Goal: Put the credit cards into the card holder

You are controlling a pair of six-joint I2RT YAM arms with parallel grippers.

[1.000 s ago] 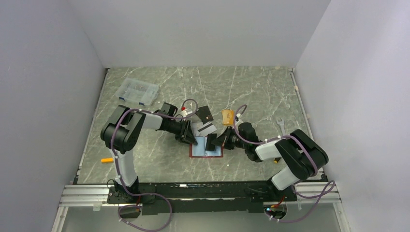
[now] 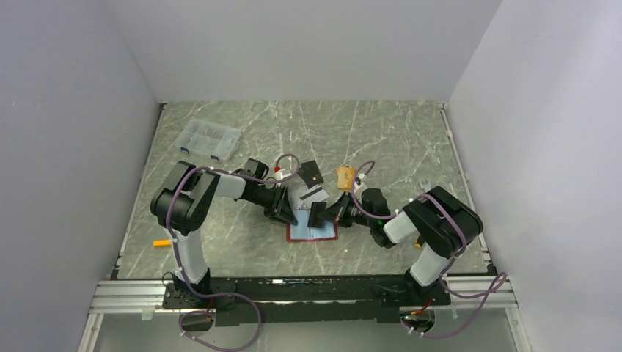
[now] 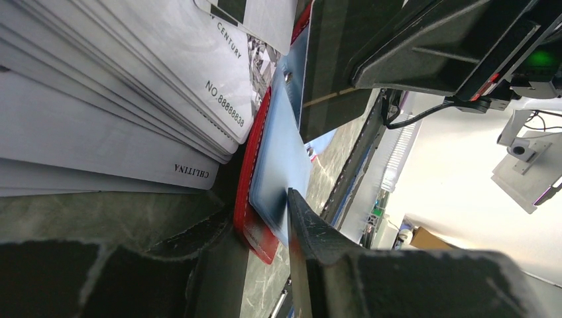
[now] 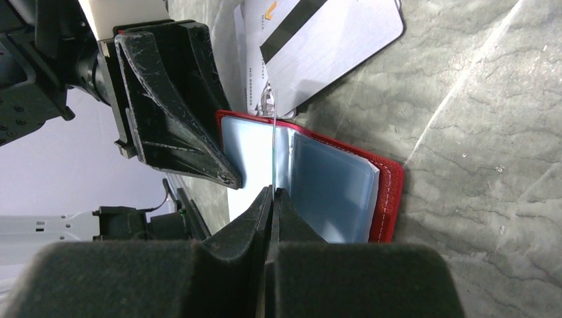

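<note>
An open card holder with red edge and pale blue sleeves [image 2: 299,229] [image 4: 331,185] lies between my grippers. My left gripper [image 2: 290,218] is shut on its edge. My right gripper [image 2: 330,216] is shut on a dark card [image 2: 317,213], seen edge-on in the right wrist view, held over the sleeves; whether it is inside one is unclear. A fanned pile of silver-white cards [image 2: 308,195] [image 3: 159,79] lies just behind the holder.
Dark cards [image 2: 310,172] and a tan item [image 2: 345,177] lie behind. A clear box [image 2: 208,138] stands at back left, an orange item [image 2: 161,243] at front left. The back of the table is largely clear.
My left gripper and the holder have shifted slightly toward the front and left, my right gripper and the dark card slightly left. The right arm's elbow has moved a little left.
</note>
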